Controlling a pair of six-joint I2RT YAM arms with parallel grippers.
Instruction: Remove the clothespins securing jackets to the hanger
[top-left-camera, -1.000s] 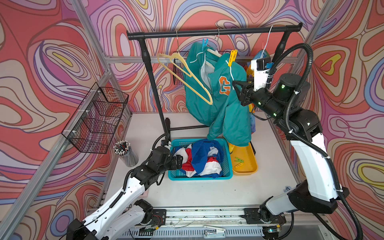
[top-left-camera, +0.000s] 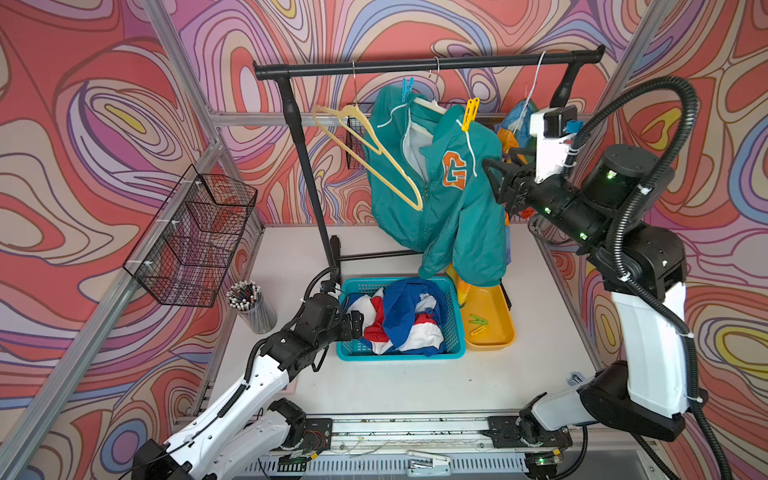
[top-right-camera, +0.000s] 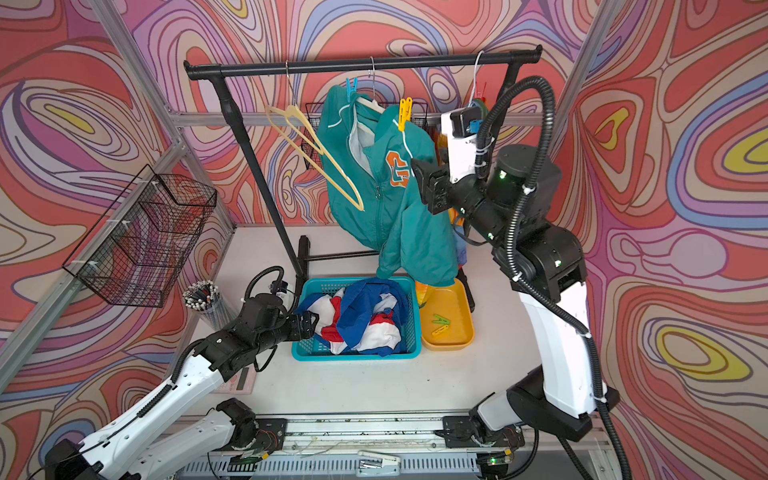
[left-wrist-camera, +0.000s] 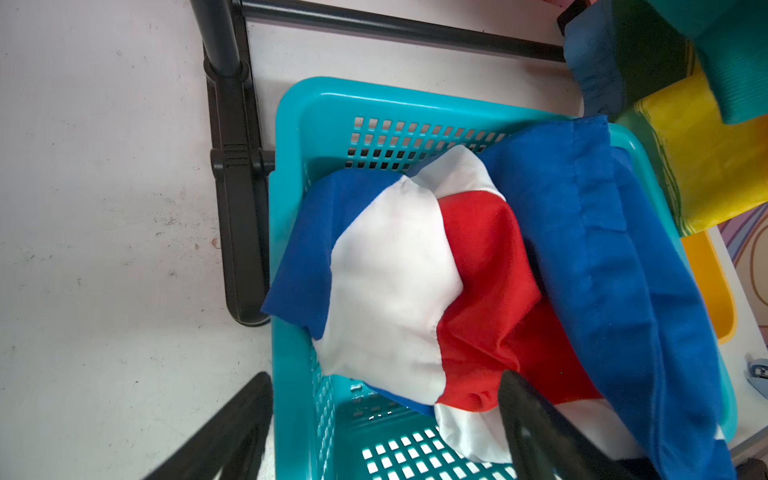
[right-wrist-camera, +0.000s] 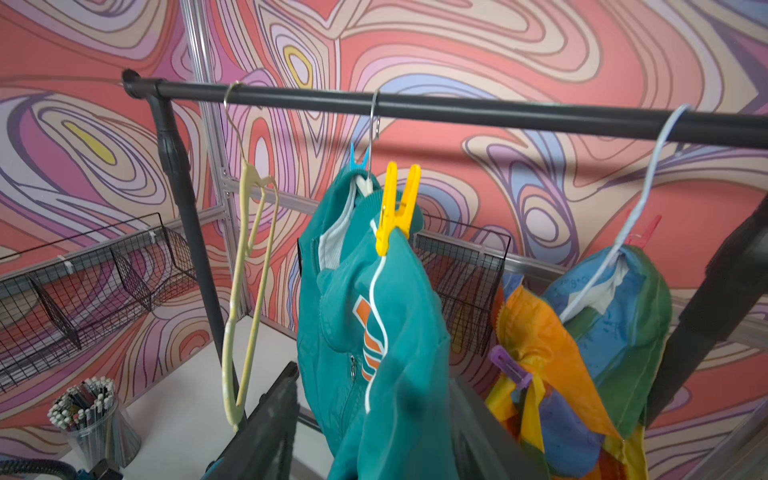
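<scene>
The teal jacket (top-left-camera: 436, 184) hangs from the rack. A yellow clothespin (right-wrist-camera: 392, 209) clips its near shoulder, and a blue clothespin (right-wrist-camera: 359, 157) sits at the far shoulder. A second, colourful jacket (right-wrist-camera: 612, 304) hangs at right with a red clothespin (right-wrist-camera: 642, 233). My right gripper is open beside the teal jacket, below the yellow pin. The sleeve shows between its fingers in the right wrist view; whether they touch it, I cannot tell. My left gripper is open over the left edge of the teal basket (left-wrist-camera: 289, 240), nothing between its fingers.
Crumpled blue, white and red cloth fills much of the basket. Next to it, an orange tray (top-left-camera: 489, 326) holds loose clothespins (top-left-camera: 478, 322). An empty yellow hanger (top-left-camera: 372, 152) hangs left of the jacket under the black rail (top-left-camera: 432, 64). The front of the table is bare.
My right arm has moved right and slightly up. The teal jacket and its yellow pin have swung a little to the right. The left arm has stayed put.
</scene>
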